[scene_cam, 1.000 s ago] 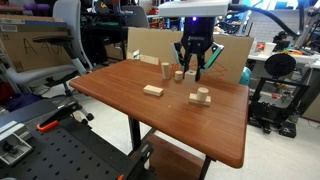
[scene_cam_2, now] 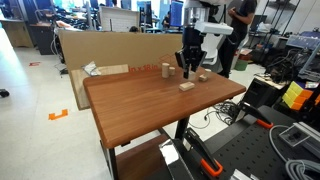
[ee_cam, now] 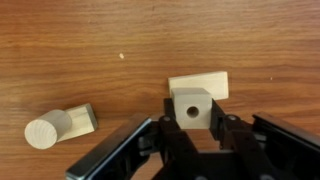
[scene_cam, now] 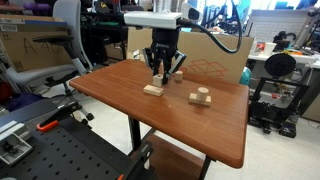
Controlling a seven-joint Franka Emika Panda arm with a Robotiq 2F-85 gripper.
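Note:
My gripper (scene_cam: 160, 78) is shut on a pale wooden cube, its face with a round hole (ee_cam: 192, 107) seen in the wrist view. A flat pale block (ee_cam: 200, 84) lies on the table close beneath it; from above the cube overlaps the block's near side. Whether the two touch, I cannot tell. Exterior view 1 has that block (scene_cam: 153, 90) just below the fingertips. To the right, a second flat block (scene_cam: 200, 101) has a wooden cylinder (scene_cam: 203, 92) on it; the wrist view has this pair at lower left, the cylinder (ee_cam: 41, 134) covering part of its block (ee_cam: 82, 119).
Behind the gripper a small wooden cylinder (scene_cam: 179, 76) stands on the brown table (scene_cam: 120, 85). Exterior view 2 includes a taller cylinder (scene_cam_2: 166, 70) near the back edge. A large cardboard sheet (scene_cam_2: 110, 50) rises behind the table. Much of the tabletop is bare.
My gripper has moved left across exterior view 1, from behind the block with the cylinder on it to over the other flat block. The blocks on the table have not visibly moved.

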